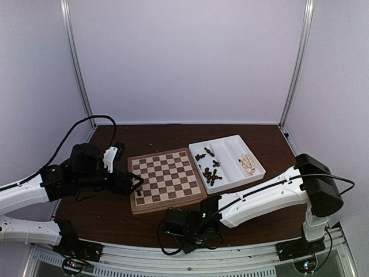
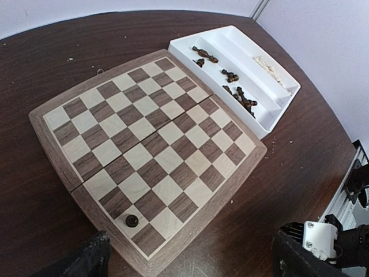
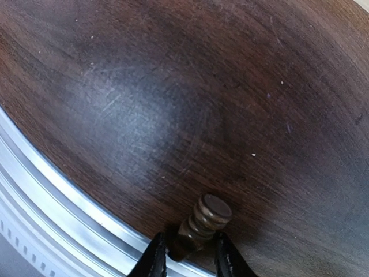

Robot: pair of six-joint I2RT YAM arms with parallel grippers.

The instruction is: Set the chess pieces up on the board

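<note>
The wooden chessboard point(image 1: 167, 206) lies at the table's middle, bare but for one dark piece point(image 2: 132, 221) standing near its front left corner. My left gripper hovers over the board's left edge, fingers wide apart and empty. At the table's front edge, my right gripper points down, with another dark piece point(image 3: 206, 220) tilted between its fingers. Whether both fingers press on that piece is not clear. More dark pieces point(image 2: 245, 101) and a heap of light pieces point(image 1: 248, 165) lie in the white tray.
The white tray point(image 1: 223, 140), split by a divider, stands beside the board's right side. A metal rail point(image 3: 86, 213) runs along the front edge, close under my right gripper. Bare table point(image 2: 34, 190) shows left of the board.
</note>
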